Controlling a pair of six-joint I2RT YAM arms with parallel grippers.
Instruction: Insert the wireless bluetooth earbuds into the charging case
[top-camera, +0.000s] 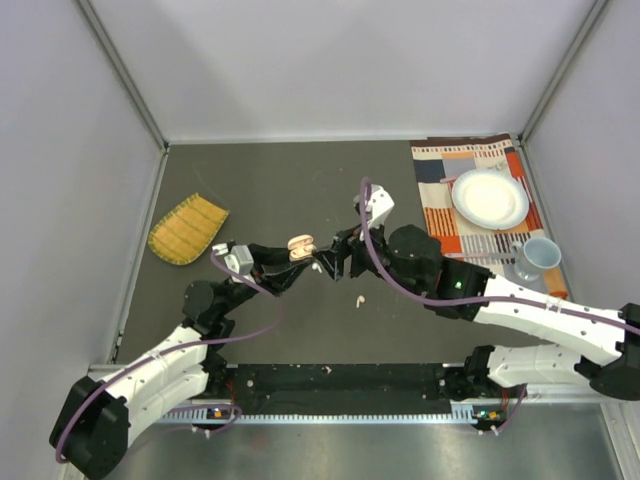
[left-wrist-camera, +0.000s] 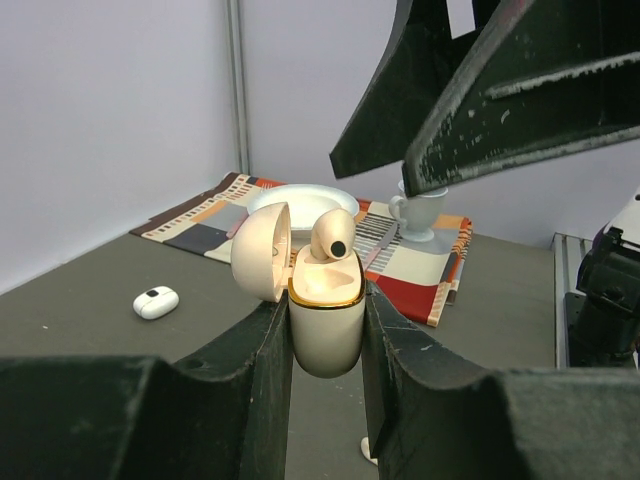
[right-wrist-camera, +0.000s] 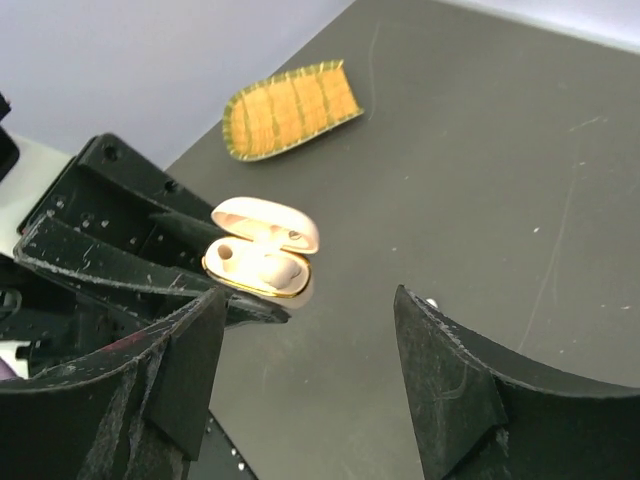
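Observation:
My left gripper is shut on the cream charging case (left-wrist-camera: 328, 338), which is held above the table with its lid raised. One earbud shows in the case; in the right wrist view its rounded head bulges from one side, while the other well looks empty. Close beside the case, my right gripper stands open with nothing between its fingers. White earbuds (top-camera: 360, 300) lie on the table: one right of and below the grippers, another (top-camera: 317, 267) just under the case. That second one is partly hidden in the wrist views.
A white rounded object (left-wrist-camera: 156, 302) sits on the far table, hidden by the right arm from above. Back right is a striped mat with a plate (top-camera: 490, 199) and cup (top-camera: 538, 256). An orange pad (top-camera: 188, 229) lies left. The table's back middle is clear.

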